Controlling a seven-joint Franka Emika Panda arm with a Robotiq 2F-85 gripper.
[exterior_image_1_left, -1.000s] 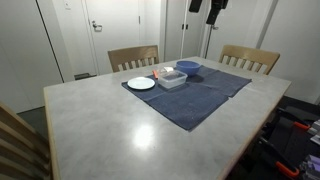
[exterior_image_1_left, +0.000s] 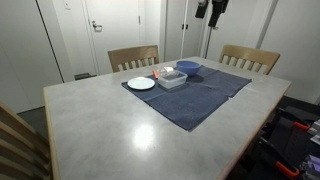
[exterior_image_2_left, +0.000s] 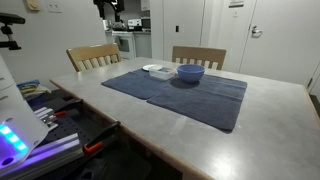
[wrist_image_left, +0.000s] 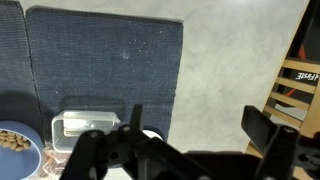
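My gripper is open and empty, held high above the table; in exterior view 1 its fingers (exterior_image_1_left: 215, 18) hang at the top edge. A blue bowl (exterior_image_1_left: 188, 68) stands on the dark cloth; the wrist view shows brown pieces inside the bowl (wrist_image_left: 35, 135). Beside it sits a clear rectangular container (exterior_image_1_left: 173, 81), partly cut off behind the gripper in the wrist view. A white plate (exterior_image_1_left: 142, 82) lies on the cloth's far left part, mostly hidden by the gripper in the wrist view.
Dark blue cloth (exterior_image_1_left: 200, 106) covers part of the table. A small red and white item near the container is too small to identify. The near-left tabletop (exterior_image_1_left: 95, 125) is bare. Chairs (exterior_image_2_left: 200, 55) stand around the table.
High over the table, the gripper has shifted very slightly. The bowl, container and plate have stayed in place.
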